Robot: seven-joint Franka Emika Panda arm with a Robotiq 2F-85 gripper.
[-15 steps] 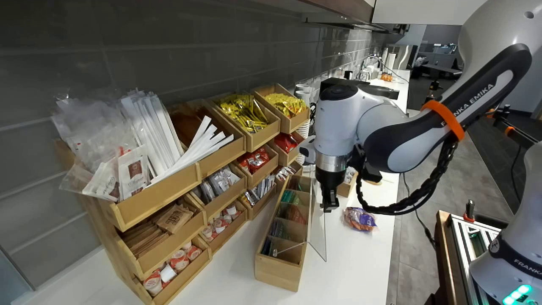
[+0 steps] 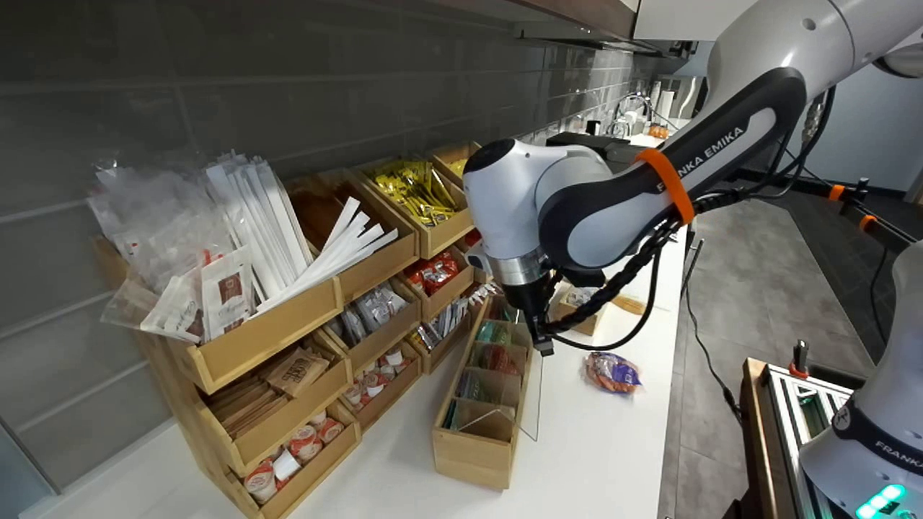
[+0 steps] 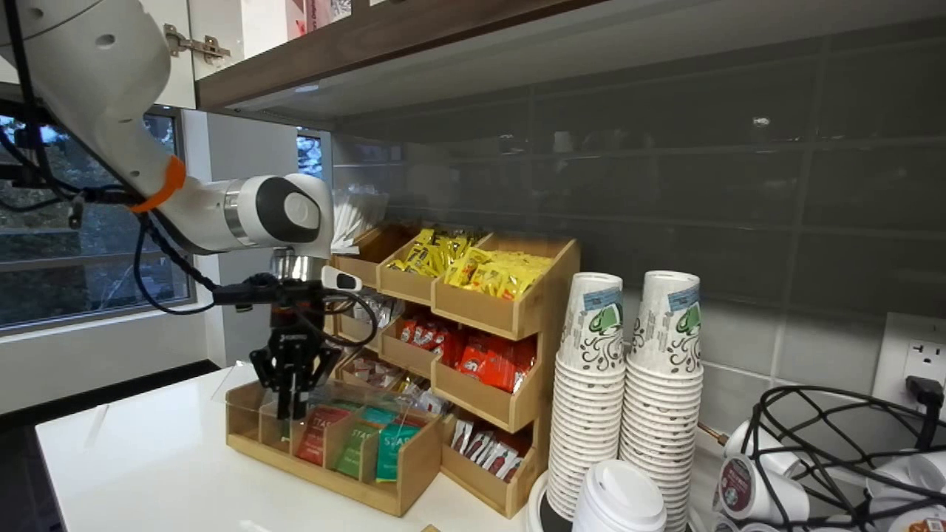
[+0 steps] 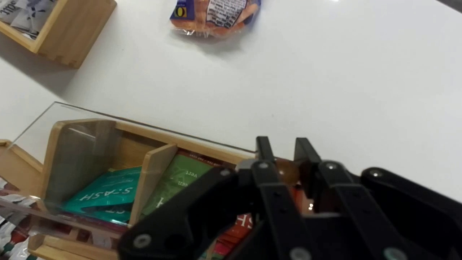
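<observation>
A wooden tea box with open compartments stands on the white counter. Its clear lid is tilted over the compartments, one edge standing out past the counter-side wall; in the wrist view the lid covers the tea packets. My gripper is at this lid's edge, above the box. In the wrist view the gripper is shut on a small brown, rounded piece, which looks like the lid's knob. Teal packets, green packets and red packets lie in the compartments.
A tiered wooden rack of condiments stands close behind the box. Stacked paper cups are beside the rack. A bagged snack and a small wooden box lie on the counter; the front counter is otherwise bare.
My arm has moved left, towards the rack, in exterior view 1. The clear lid has stayed at about the same tilt at the box's side.
</observation>
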